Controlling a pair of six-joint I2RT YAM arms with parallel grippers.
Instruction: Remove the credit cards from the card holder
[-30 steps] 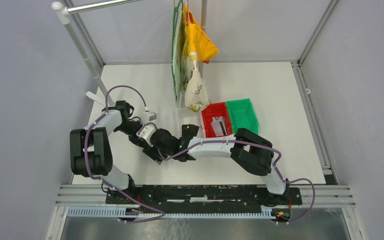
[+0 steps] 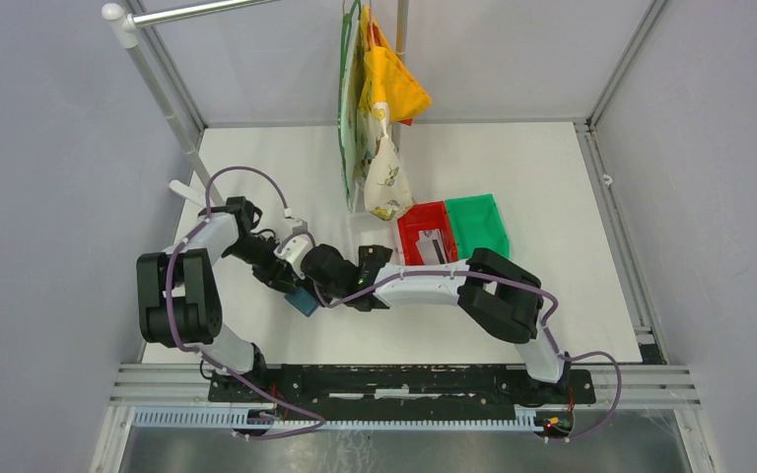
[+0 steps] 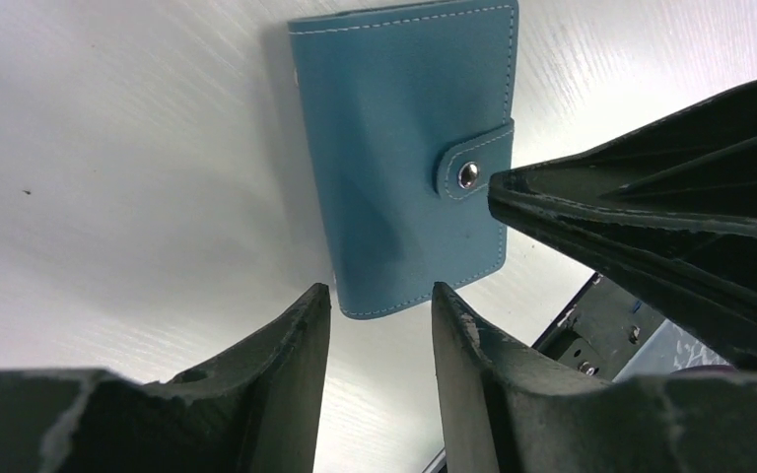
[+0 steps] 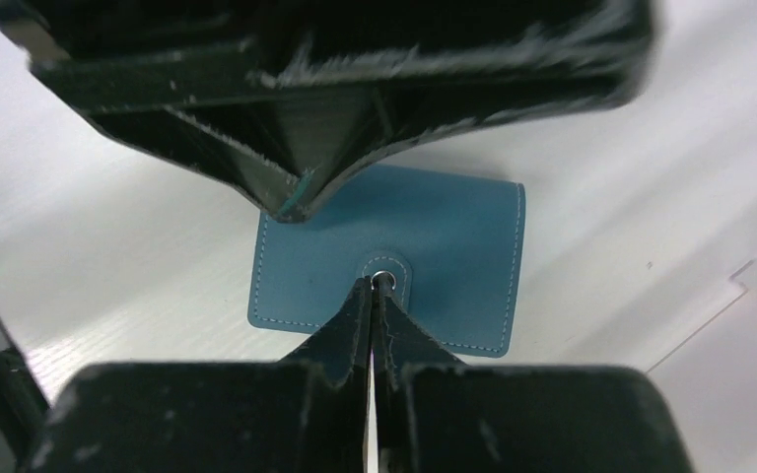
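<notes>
A blue-green card holder (image 3: 394, 108) lies closed on the white table, its small tab with a metal snap (image 3: 468, 175) flat against the cover. No cards show in it. In the left wrist view my left gripper is open at the holder's lower edge, with nothing visibly held. My right gripper is shut at the snap, its tips overlapping the snap in the right wrist view; whether they touch it I cannot tell. Nothing shows between those fingers. The left gripper's dark fingers (image 4: 291, 187) cover part of the holder's far side there.
Right of centre stand a red bin (image 2: 406, 229) with pale items inside and an empty green bin (image 2: 478, 225). Cloth bags (image 2: 384, 172) hang from a rail above the table. The table's far right side is clear, while both arms crowd close together around the holder.
A second ago the grippers hid most of the holder from above; now more of its blue cover shows. My right gripper has shifted slightly, and the left arm has barely moved. Just now the right gripper's fingers closed at the card holder's small tab but didn't catch it.
</notes>
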